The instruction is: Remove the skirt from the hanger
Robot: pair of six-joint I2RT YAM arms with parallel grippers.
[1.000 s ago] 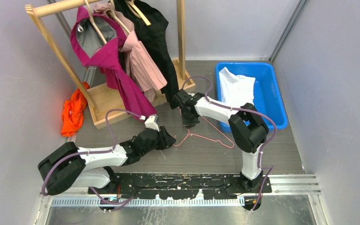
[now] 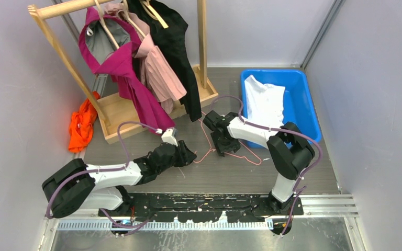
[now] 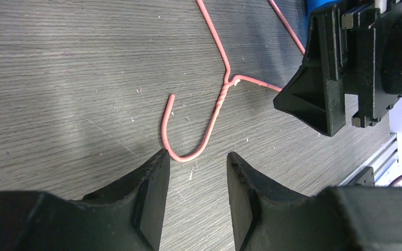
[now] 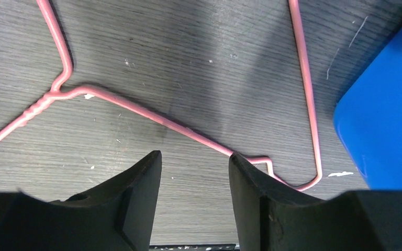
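Observation:
A bare pink wire hanger (image 2: 208,137) lies flat on the grey table, with no cloth on it. Its hook (image 3: 189,158) shows just beyond the tips of my left gripper, which is open and empty. Over the hanger's lower right bar (image 4: 188,132) is my right gripper, its fingers spread; one fingertip overlaps the bar in the right wrist view, and I cannot tell whether they touch. A white cloth (image 2: 264,100) lies in the blue bin (image 2: 307,112); whether it is the skirt cannot be told.
A wooden rack (image 2: 203,47) at the back left holds a magenta garment (image 2: 131,86), a pink one (image 2: 162,73) and a black one (image 2: 175,39). An orange cloth (image 2: 82,125) lies by the left wall. The table's front middle has the pink hanger lying on it.
My right gripper has moved right and towards the front, from near the hook's neck to over the hanger's lower bar. The left arm and the hanger have stayed in place.

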